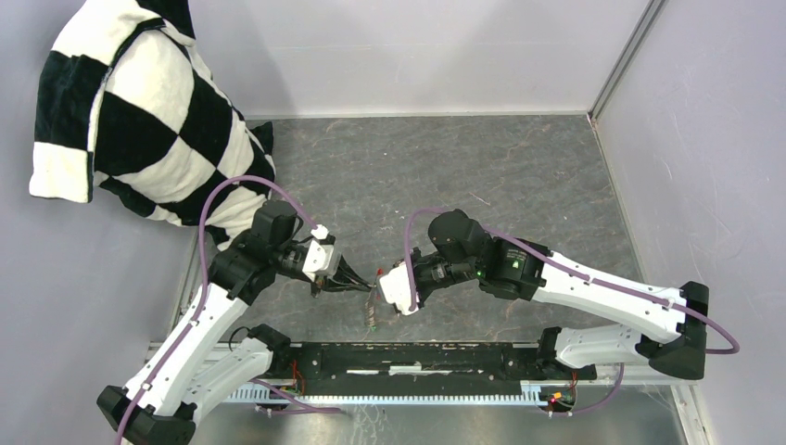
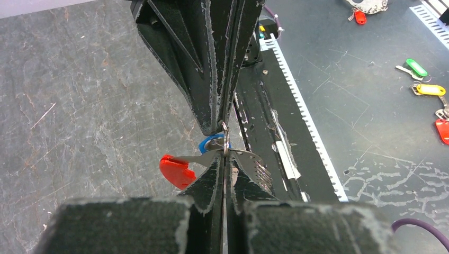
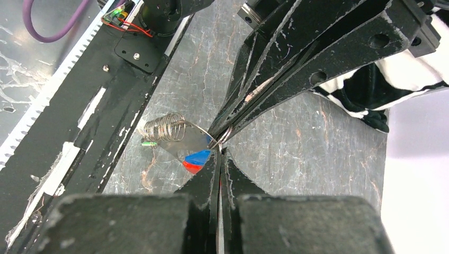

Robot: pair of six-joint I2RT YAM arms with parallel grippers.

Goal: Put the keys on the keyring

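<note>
In the left wrist view my left gripper is shut on a thin metal keyring standing up between its tips. A key with a red cap, a blue-capped piece and a wire coil hang around those tips. My right gripper comes in from above, its tip beside the ring. The right wrist view has the right gripper shut, its tips meeting the ring and a flat metal piece; whether it grips either is unclear.
Loose keys with a green tag, a yellow tag and a red tag lie beyond the toothed rail. A checkered cushion fills the back left. The grey floor behind the arms is clear.
</note>
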